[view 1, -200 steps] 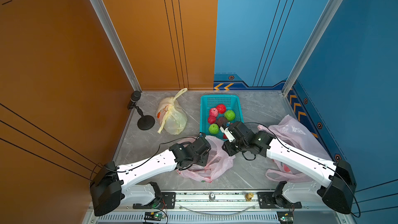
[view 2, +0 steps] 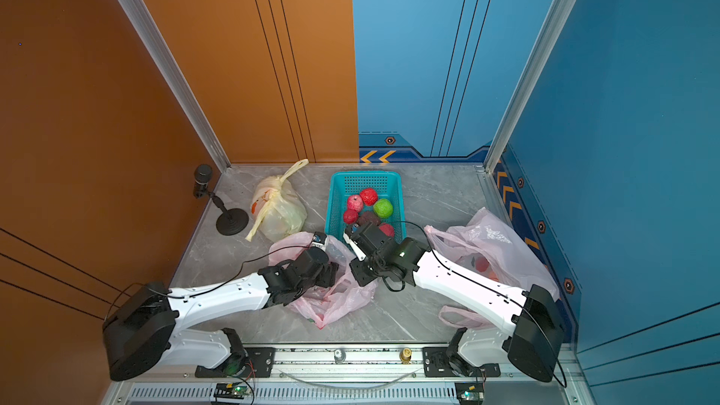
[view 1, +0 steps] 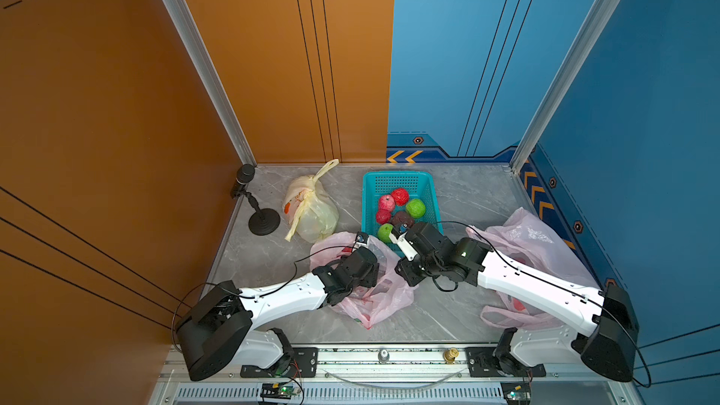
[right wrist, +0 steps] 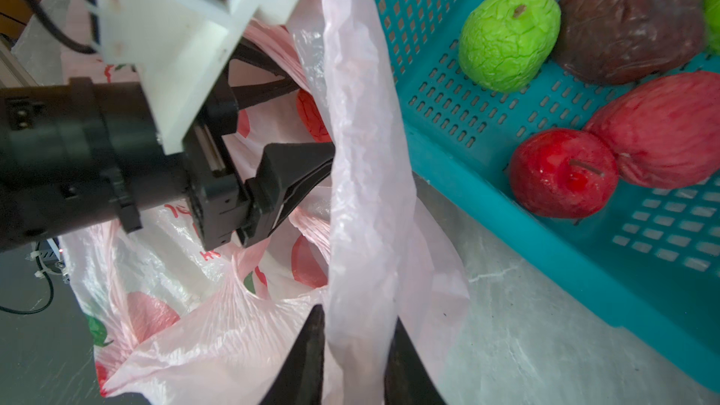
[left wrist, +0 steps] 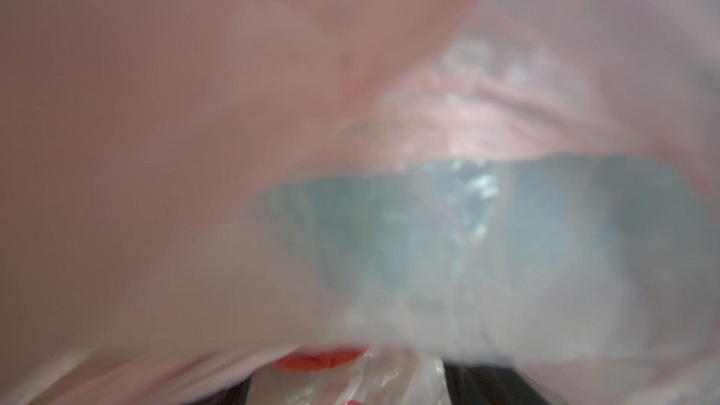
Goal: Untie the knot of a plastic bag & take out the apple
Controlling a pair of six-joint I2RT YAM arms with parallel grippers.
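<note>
A pink-white plastic bag [view 1: 386, 285] lies in the middle front of the table. My right gripper is shut on its upright rim, seen in the right wrist view. Inside the mouth of the bag, my left gripper stands open, its two black fingers [right wrist: 288, 172] apart. A rounded red patch [right wrist: 311, 116] shows between those fingers; whether it is an apple or print on the bag, I cannot tell. Blurred plastic fills most of the left wrist view, with a red shape [left wrist: 318, 360] at the bottom edge.
Behind the bag stands a teal basket [right wrist: 517, 232] with several fruits, including a red apple [right wrist: 562, 172] and a green one [right wrist: 510, 37]. A tied yellowish bag [view 1: 311, 210] and a black microphone stand [view 1: 262, 221] are at back left. Another pink bag [view 1: 540, 251] lies at right.
My left arm has swung slightly, its gripper reaching a little deeper into the bag. The bag's left part has risen and shifted left and back. My right gripper has moved slightly left.
</note>
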